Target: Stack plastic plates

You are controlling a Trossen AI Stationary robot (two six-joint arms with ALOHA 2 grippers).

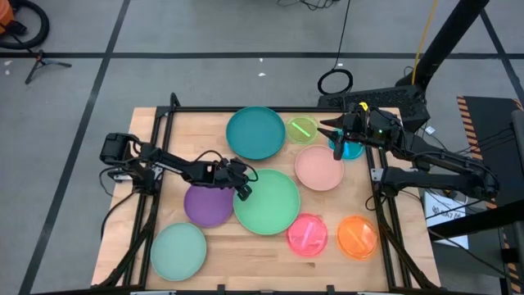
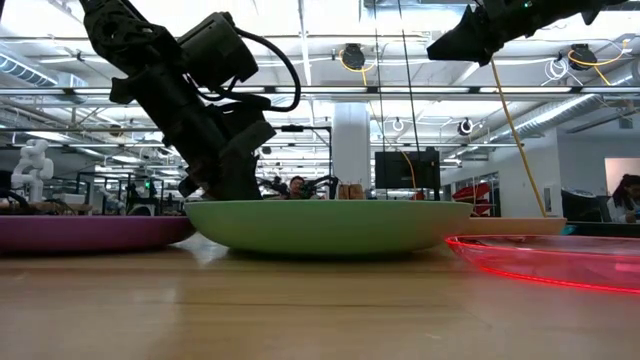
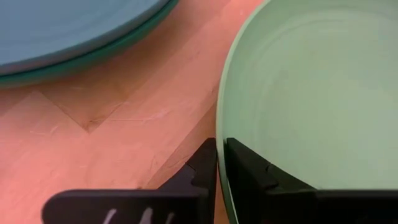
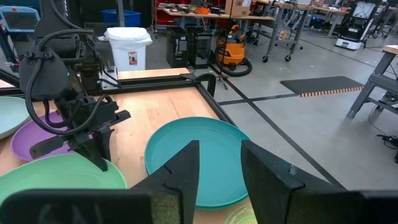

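In the high view the green plate (image 1: pixel 270 206) lies mid-table. My left gripper is shut on its rim, one finger outside and one inside. The purple plate (image 1: pixel 208 208) sits just left of it, partly under the left arm. A teal plate (image 1: pixel 255 131) is at the back, a pale teal plate (image 1: pixel 178 252) at front left. The pink plate (image 1: pixel 319 167) lies right of the green one. Above the table's right side, my right gripper stands open with nothing between its fingers.
Smaller translucent plates are spread about: lime (image 1: pixel 301 129) at the back, blue (image 1: pixel 350 149) under the right arm, hot pink (image 1: pixel 307 235) and orange (image 1: pixel 357 238) in front. A black frame (image 1: pixel 278 109) borders the table. Bare wood shows along the front.
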